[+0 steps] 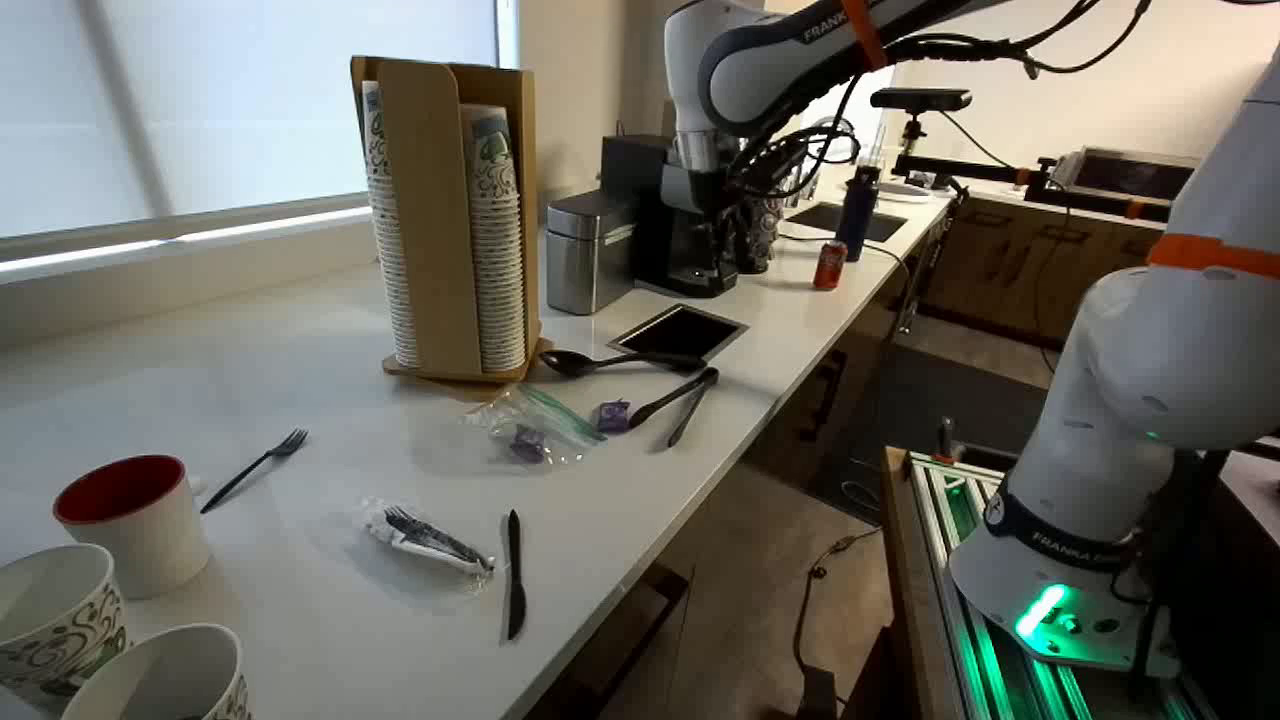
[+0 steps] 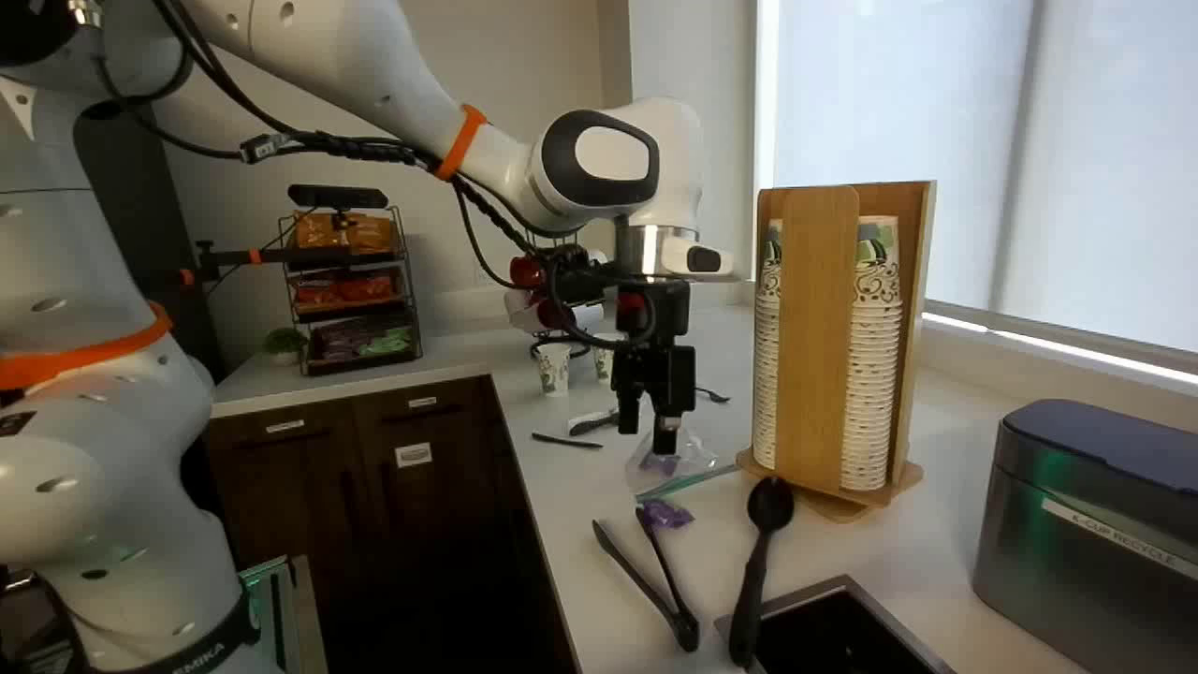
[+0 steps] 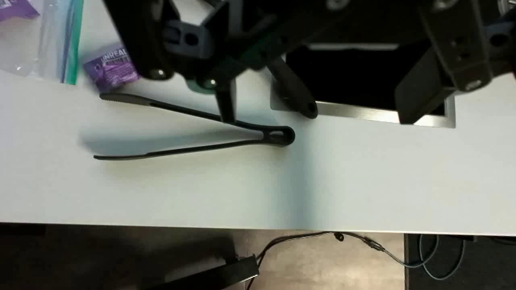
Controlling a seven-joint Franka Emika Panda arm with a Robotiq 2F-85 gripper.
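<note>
My gripper stands open above the counter, with clear space between its fingers. In the wrist view, black tongs lie spread on the white surface below it, their hinge end under the gap between the fingers. A purple wrapped packet sits by one tong tip. Left of it is a clear zip bag with a green seal and a purple packet inside. A black spoon lies beside the tongs, its handle reaching the rim of the dark counter opening.
A tall wooden rack of paper cups stands by the window, near a metal bin. A knife, wrapped cutlery, a fork and a red-lined mug lie farther along. The counter's front edge is clear.
</note>
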